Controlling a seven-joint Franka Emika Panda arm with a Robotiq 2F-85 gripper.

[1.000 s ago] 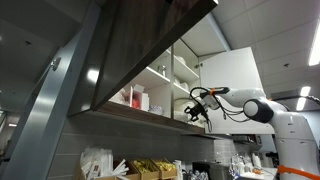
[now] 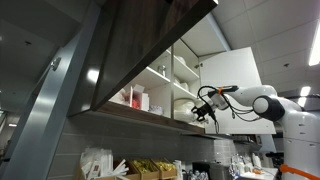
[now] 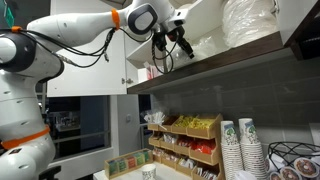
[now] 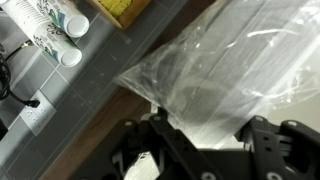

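My gripper (image 3: 176, 46) is up at the open shelf in exterior view 2, its dark fingers against a clear plastic bag (image 3: 205, 46). In the wrist view the crinkled bag (image 4: 225, 75) fills the upper right, and the gripper's fingertips show in front of it. Pale contents show through the plastic, but what they are is unclear. Whether the fingers have closed on the bag cannot be made out. From exterior view 1 the gripper (image 2: 203, 114) appears small, at the right end of the cabinet's lower shelf.
The shelf edge (image 3: 210, 62) runs just under the gripper. A white cabinet door (image 2: 238, 85) stands beside the arm. Below are paper cup stacks (image 3: 230, 148) and a wooden rack (image 3: 190, 135) of packets. A wall outlet (image 4: 38, 112) is at the wrist view's left.
In exterior view 1 the gripper and forearm have shifted slightly, and more pale material shows around the fingers. The cabinet and counter look the same.
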